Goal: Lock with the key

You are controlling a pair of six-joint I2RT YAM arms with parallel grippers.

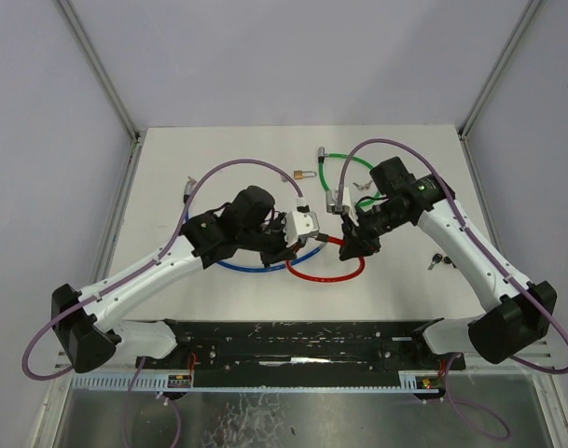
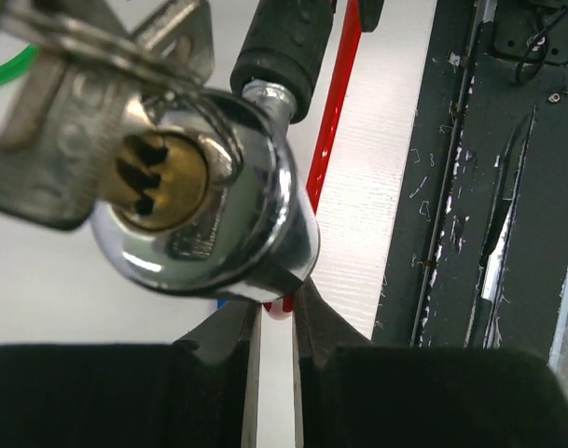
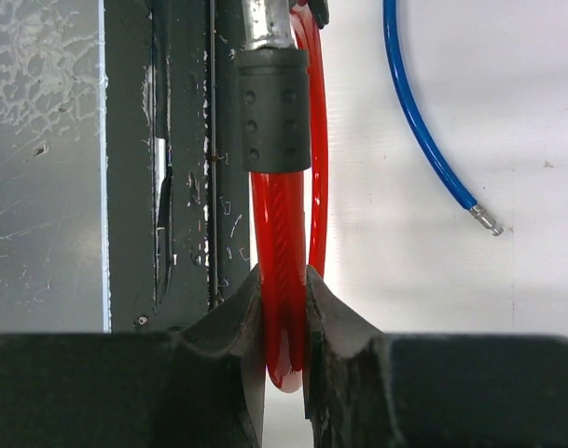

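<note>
Over the middle of the table, my left gripper (image 1: 291,250) is shut on the red cable lock, close to its silver lock head (image 1: 302,224). The lock head's brass core (image 2: 162,182) faces the left wrist camera, with blurred metal keys (image 2: 46,140) in front of it; how far a key sits in cannot be made out. My right gripper (image 1: 346,246) is shut on the red cable (image 3: 282,224), just behind its black sleeve (image 3: 276,112). The sleeve's metal tip (image 2: 270,98) is at the lock head's side; its seating is hidden.
A blue cable (image 1: 256,269) lies behind and under the left gripper, and a green cable (image 1: 321,177) lies at the back. Also at the back is a small brass padlock (image 1: 304,175). Loose keys (image 1: 436,261) lie at right. White table shows free in front.
</note>
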